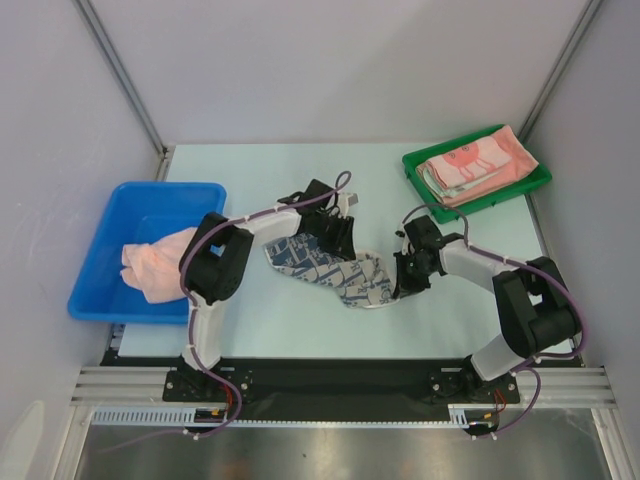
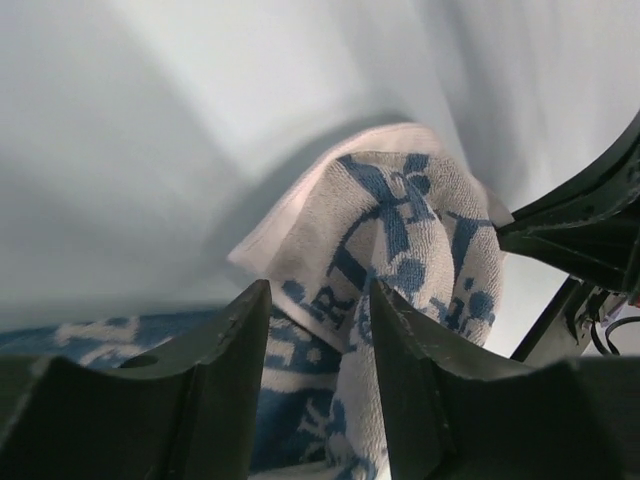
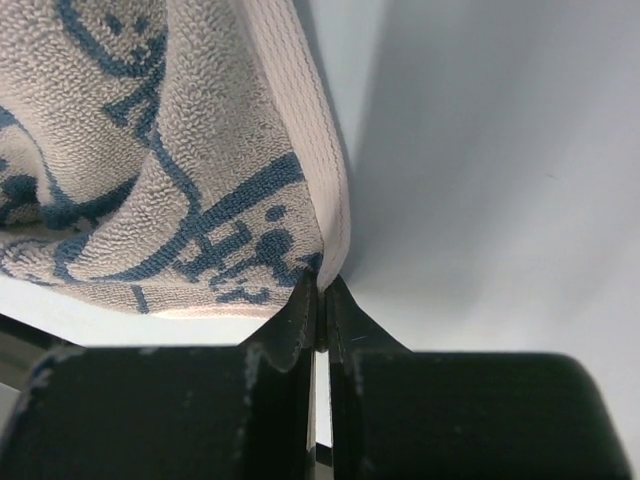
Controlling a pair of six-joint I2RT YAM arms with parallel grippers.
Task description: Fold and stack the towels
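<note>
A blue-and-cream patterned towel [image 1: 310, 262] lies crumpled across the middle of the white table. One of its corners is pinched in my right gripper, which is shut on the hem. Above the towel's middle, my left gripper [image 1: 347, 250] has its fingers [image 2: 240, 335] apart, with towel folds [image 2: 410, 225] below and around them. Nothing is visibly clamped there. The far part of the towel reaches out to the left under the left arm. Pink and white folded towels [image 1: 478, 165] are stacked in the green tray [image 1: 412, 166].
At the left stands a blue bin [image 1: 150, 198] holding a crumpled pink towel [image 1: 158, 265]. The white table [image 1: 270, 330] is bare along its front and at the back centre.
</note>
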